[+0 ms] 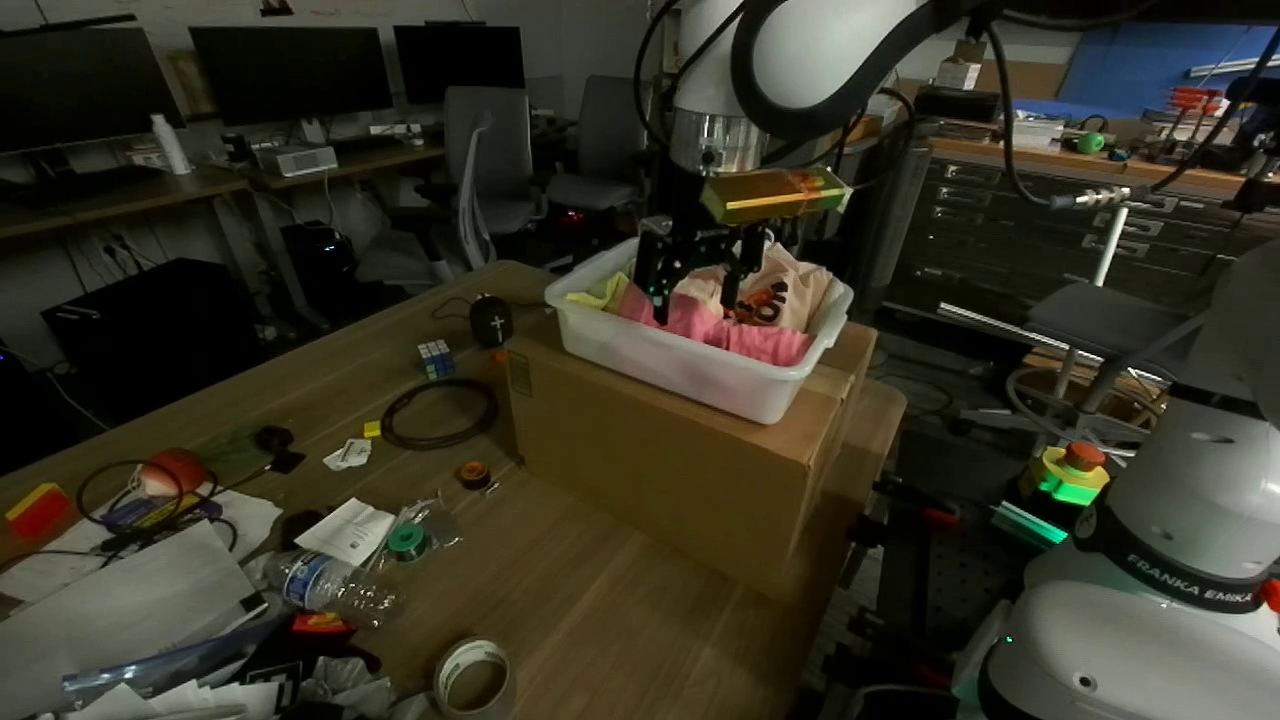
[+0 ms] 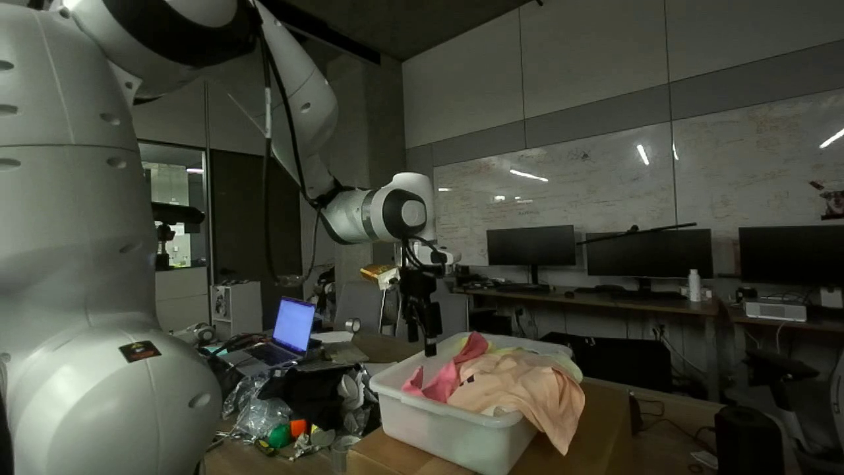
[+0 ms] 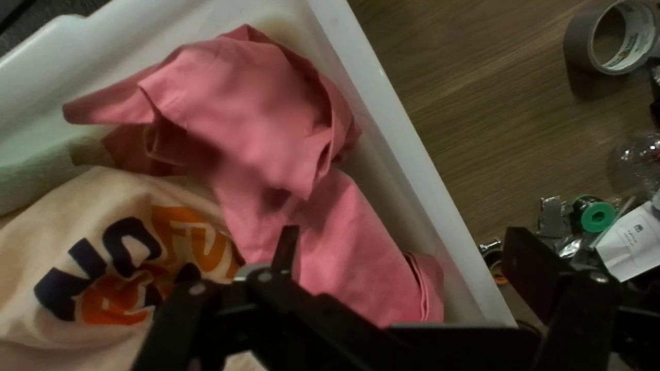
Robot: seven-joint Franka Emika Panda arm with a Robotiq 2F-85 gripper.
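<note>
A white plastic bin (image 1: 684, 366) holds crumpled cloths. The pink cloth (image 3: 247, 117) lies along one long wall. Beside it is a peach cloth (image 3: 31, 278) with navy and orange lettering, draped over the rim in exterior view 2. A bit of yellow-green cloth (image 1: 600, 292) shows at one end. My gripper (image 1: 696, 305) is open above the bin, pointing down, nothing between its fingers. In the wrist view, one finger (image 3: 287, 250) appears over the pink cloth and the other outside the bin wall. Any contact with cloth is hard to judge.
The bin stands on a cardboard box (image 1: 648, 480) on a wooden table. Clutter lies on the table: a plastic bottle (image 1: 330, 586), a tape roll (image 1: 474, 679), a coiled cable (image 1: 439, 414), a puzzle cube (image 1: 435, 359). Bare tabletop lies in front of the box.
</note>
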